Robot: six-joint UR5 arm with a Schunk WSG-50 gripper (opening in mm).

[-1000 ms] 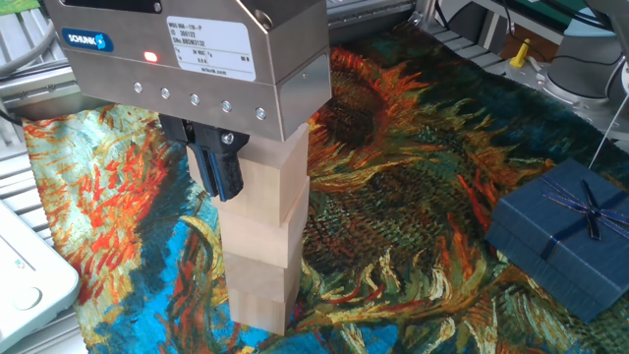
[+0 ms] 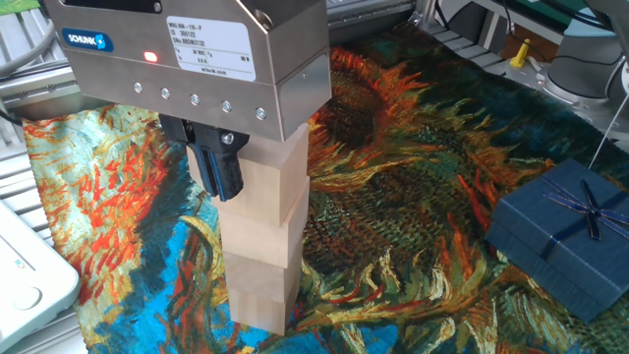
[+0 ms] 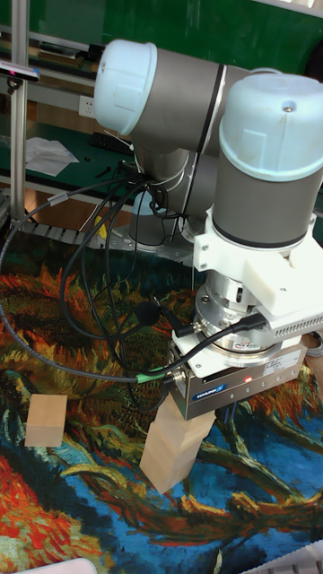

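A stack of several pale wooden blocks (image 2: 257, 236) stands on the patterned cloth, its layers slightly out of line with one another. My gripper (image 2: 244, 169) is directly above the stack, pointing down at the top block (image 2: 279, 189). One black finger (image 2: 214, 169) lies along that block's near face; the opposite finger is hidden behind the wood and the gripper body. Whether the fingers press on the block or stand a little off it does not show. In exterior view 3 the same stack (image 3: 172, 455) rises right up to the gripper's underside.
A single wooden block (image 3: 46, 419) lies apart on the cloth. Well clear of the stack, a dark blue gift box (image 2: 560, 236) with a ribbon sits at the right. A white device (image 2: 34, 265) is at the left edge. Open cloth surrounds the stack.
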